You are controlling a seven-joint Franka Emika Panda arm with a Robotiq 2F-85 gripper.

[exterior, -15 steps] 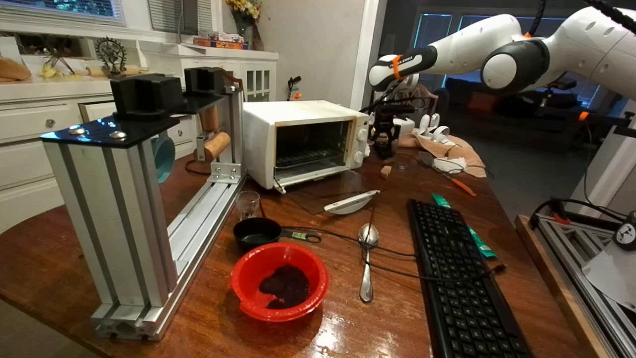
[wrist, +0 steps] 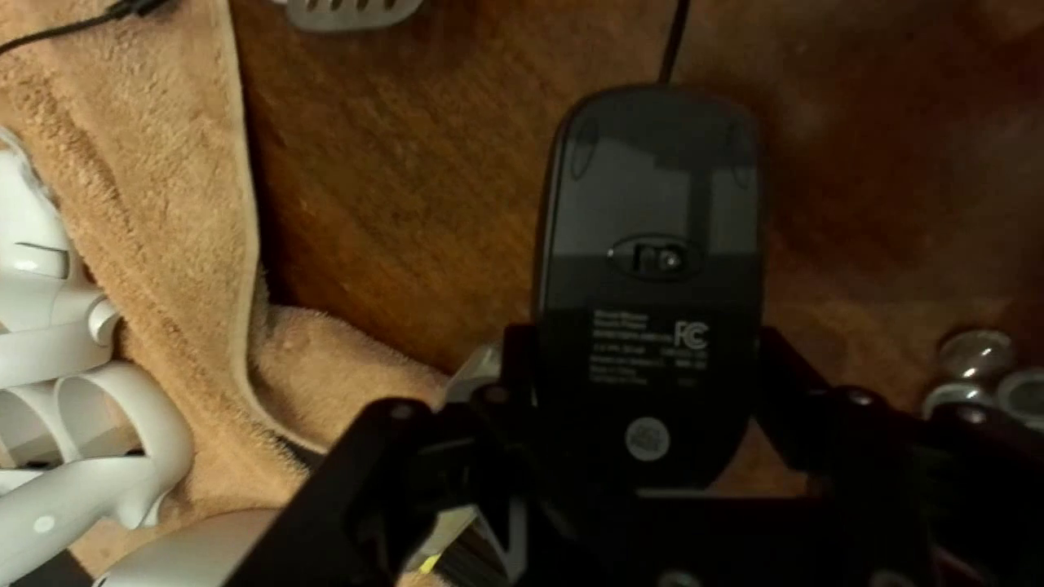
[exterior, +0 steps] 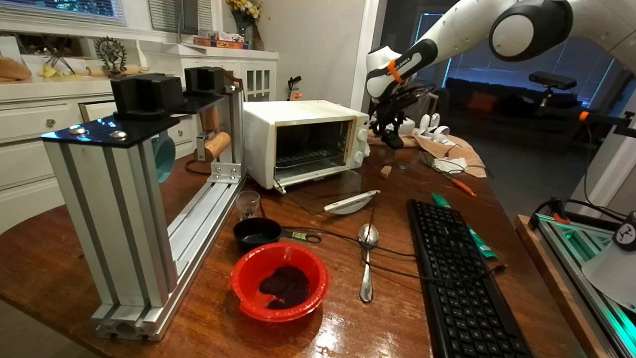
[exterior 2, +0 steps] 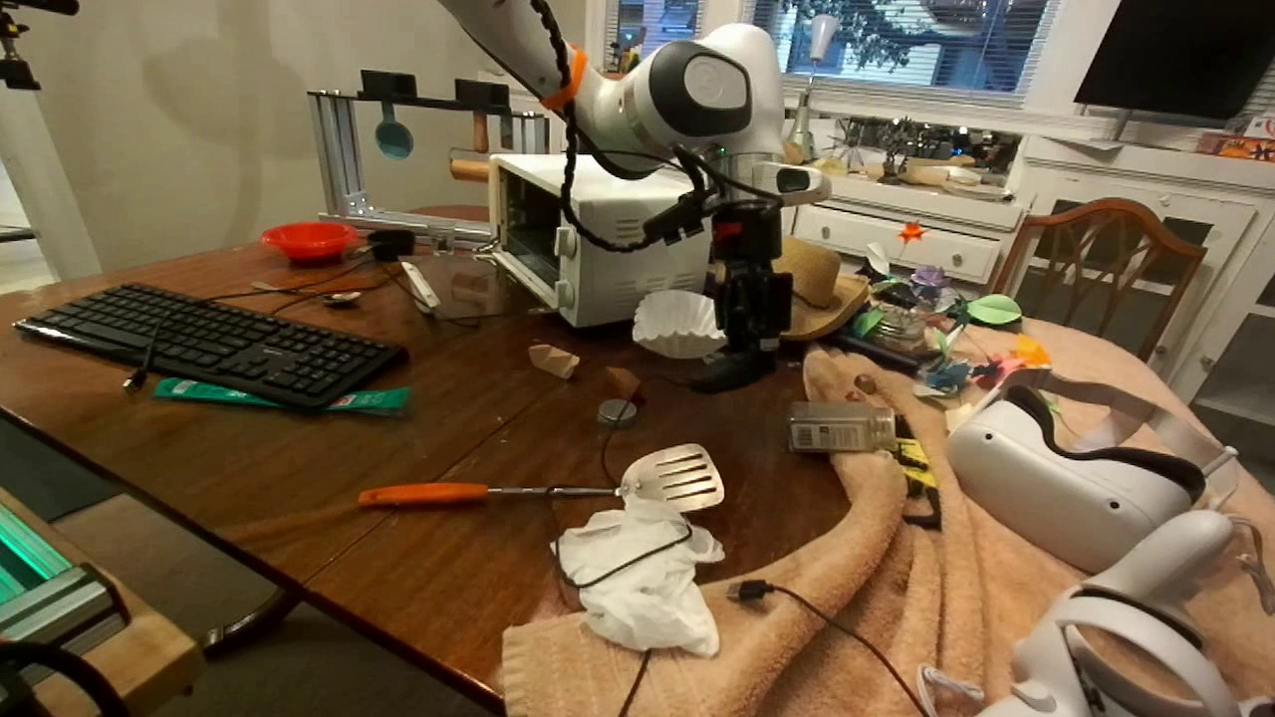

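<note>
A black computer mouse (wrist: 648, 279) sits between the fingers of my gripper, which is shut on it by its sides. Its underside, with printed label and sensor window, faces the wrist camera. In the second exterior view the mouse (exterior 2: 731, 371) is a dark curved shape beneath the gripper (exterior 2: 750, 341), seemingly a little above the table to the right of the toaster oven. The first exterior view shows the gripper (exterior: 390, 128) beyond the oven, partly lost among dark cables. A thin cable (wrist: 673, 44) runs from the mouse's far end.
The white toaster oven (exterior 2: 634, 239) and a paper coffee filter (exterior 2: 676, 324) stand close beside the gripper. A clear bottle (exterior 2: 840, 426), peach towel (exterior 2: 765, 597) and white headset (exterior 2: 1070, 472) lie to the right. An orange-handled spatula (exterior 2: 430, 494) lies nearer the camera.
The arm has shifted and its wrist has tilted. In the first exterior view the gripper now appears slightly higher and further right; objects on the table look unmoved.
</note>
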